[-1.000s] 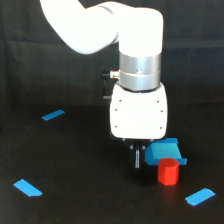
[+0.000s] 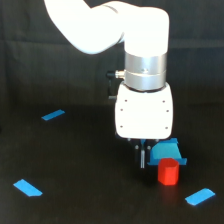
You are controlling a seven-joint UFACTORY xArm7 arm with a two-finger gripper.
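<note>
My gripper (image 2: 143,157) points downward near the middle of the camera view, its dark, thin fingers low over the black table. Its pose leaves unclear whether the fingers are open or shut. A small red object (image 2: 168,172), cylinder-like, stands just to the right of the fingertips in the image. Behind it lies a blue piece (image 2: 166,149), shaped like a shallow tray or block, its left part hidden by the gripper. No contact between the fingers and either thing can be made out.
Strips of blue tape mark the black table: back-left tape (image 2: 53,115), front-left tape (image 2: 27,188) and front-right tape (image 2: 200,197). Left of the gripper, the table (image 2: 75,155) is bare. A dark curtain (image 2: 30,60) hangs at the back.
My gripper has moved a little to the right, closer to the blue piece and covering more of its left side. The red object and blue piece look unmoved.
</note>
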